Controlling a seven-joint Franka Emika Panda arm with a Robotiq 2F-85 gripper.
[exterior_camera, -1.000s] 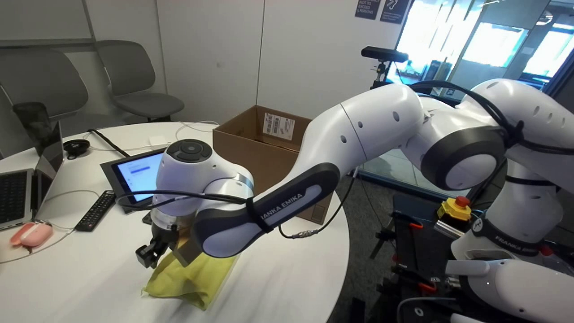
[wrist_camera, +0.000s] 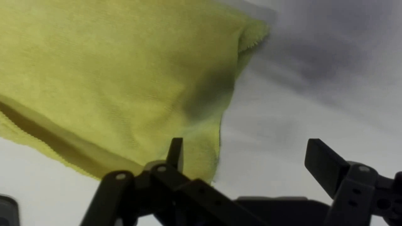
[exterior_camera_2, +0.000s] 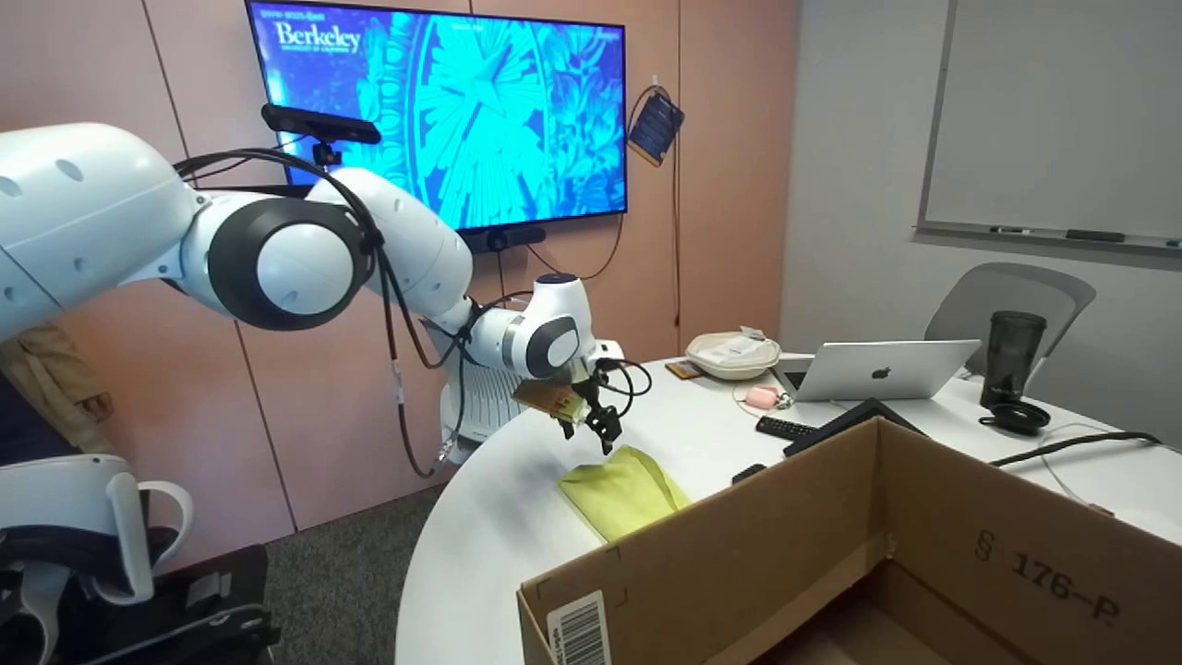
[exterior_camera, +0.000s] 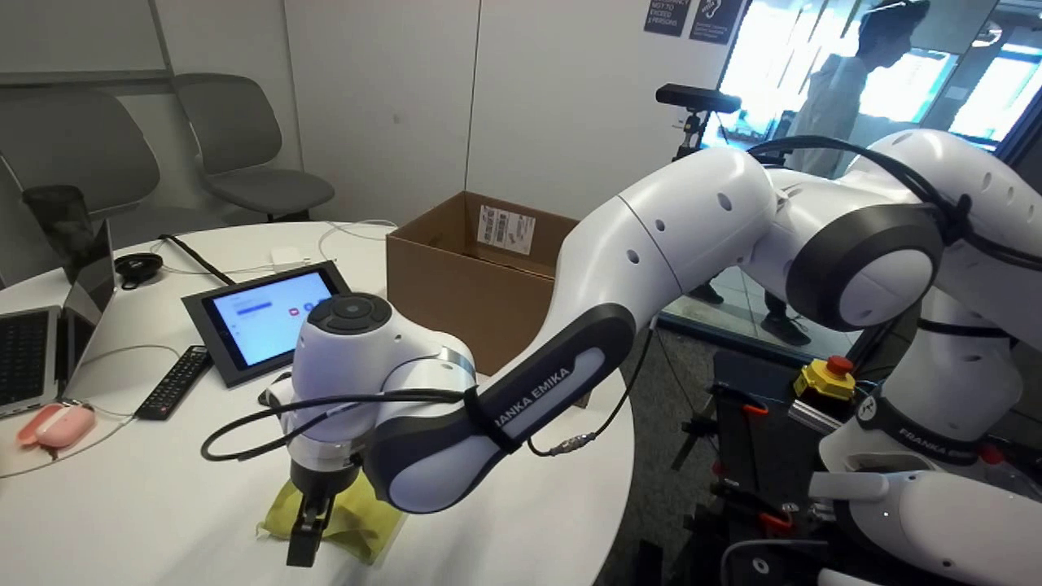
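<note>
A yellow-green cloth (exterior_camera: 365, 527) lies loosely folded on the white table. Above its edge hangs my gripper (exterior_camera: 305, 548), pointing down with its fingers wide apart and empty. Seen from the other side, the gripper (exterior_camera_2: 588, 438) is just beyond the cloth (exterior_camera_2: 621, 495), with a gap below the fingertips. In the wrist view the left finger (wrist_camera: 175, 156) overlaps a corner of the cloth (wrist_camera: 128, 71), while the right finger (wrist_camera: 324, 165) is over bare table; the gripper straddles the cloth's edge. One side of the cloth is raised in an open fold.
An open cardboard box (exterior_camera: 469, 288) stands on the table beyond the arm. A tablet (exterior_camera: 259, 317), a remote (exterior_camera: 174, 382), a pink case (exterior_camera: 57, 426) and a laptop (exterior_camera: 34, 356) occupy the far left side. Bare table surrounds the cloth.
The gripper has turned about its vertical axis and shifted toward the front of exterior view 1, lower in the picture. The cloth looks unmoved. A person now shows behind the glass.
</note>
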